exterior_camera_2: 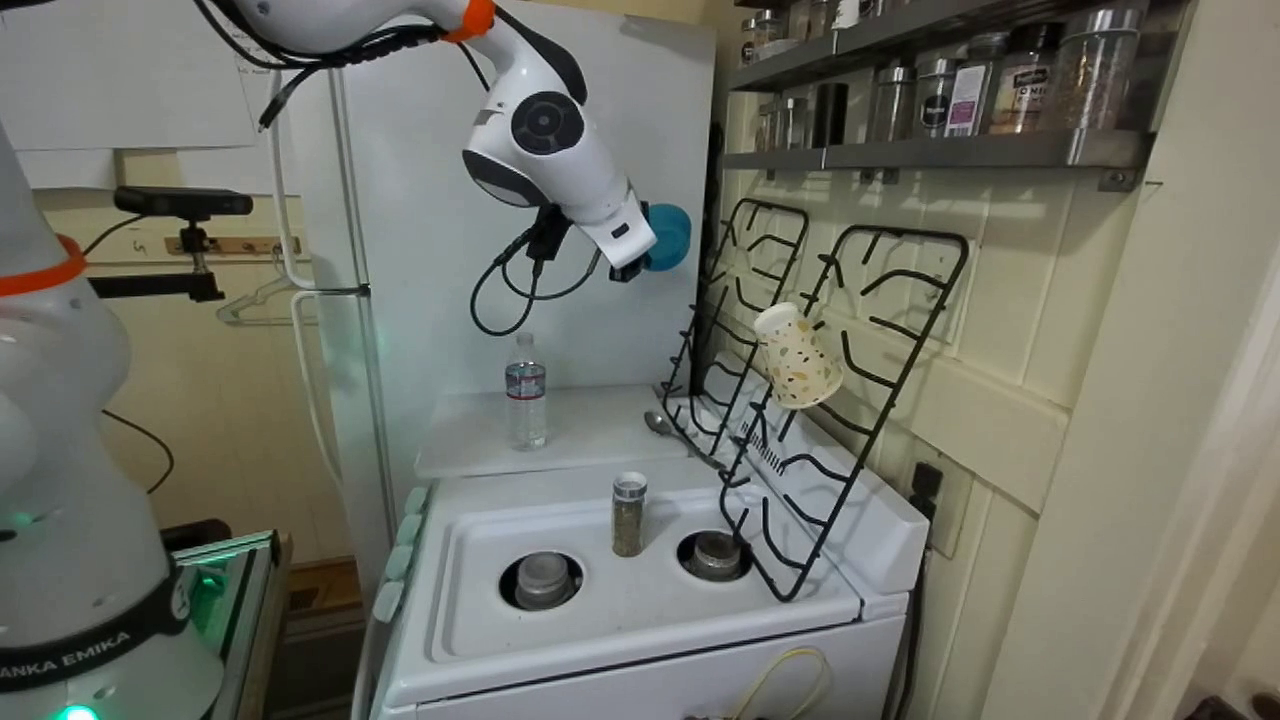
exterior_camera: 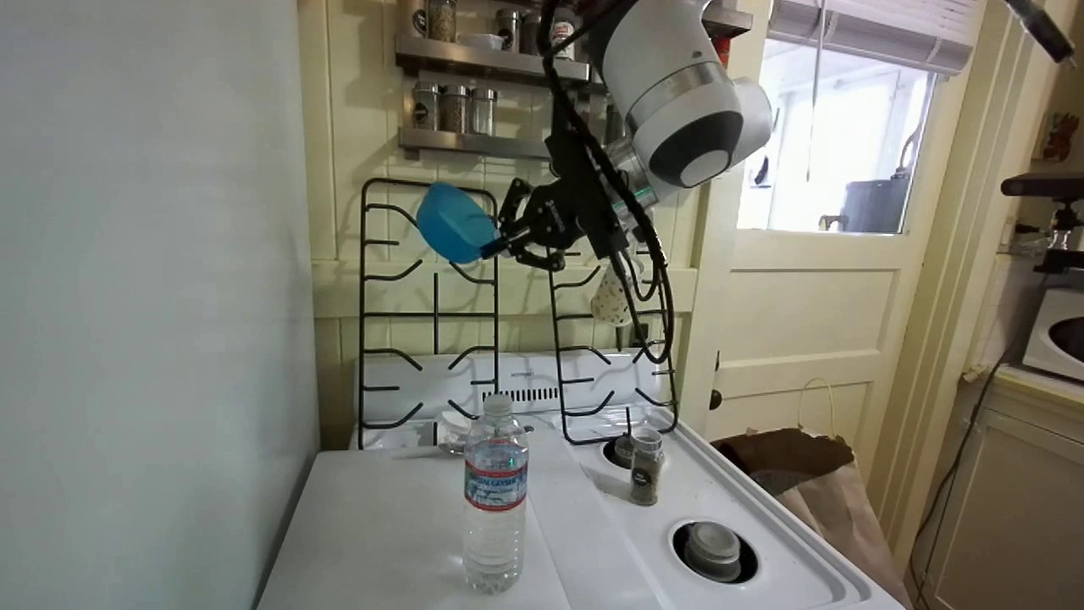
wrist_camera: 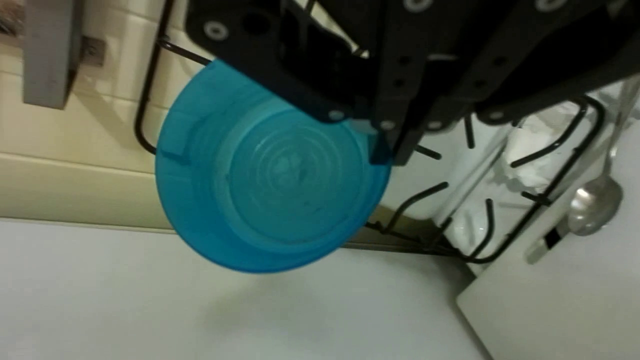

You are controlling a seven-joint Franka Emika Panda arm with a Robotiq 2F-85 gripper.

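Observation:
A translucent blue bowl (exterior_camera: pixel 454 223) hangs in the air well above the stove, tilted, in front of the left upright grate. My gripper is shut on its rim, one finger on the inner side and one outside, as the wrist view shows. The inside of the bowl (wrist_camera: pixel 288 180) faces the wrist camera and looks empty. From the other side, the bowl (exterior_camera_2: pixel 668 236) is close to the white fridge face, mostly clear of the arm's end, while the fingers are hidden there.
A water bottle (exterior_camera: pixel 495 508) stands on the white cover over the left of the stove, with a spoon (exterior_camera_2: pixel 657 422) behind it. A spice jar (exterior_camera_2: pixel 629 514) stands between two burners. A speckled cup (exterior_camera_2: pixel 798 356) hangs on the right grate (exterior_camera_2: pixel 894 384). Shelves (exterior_camera: pixel 478 142) are above.

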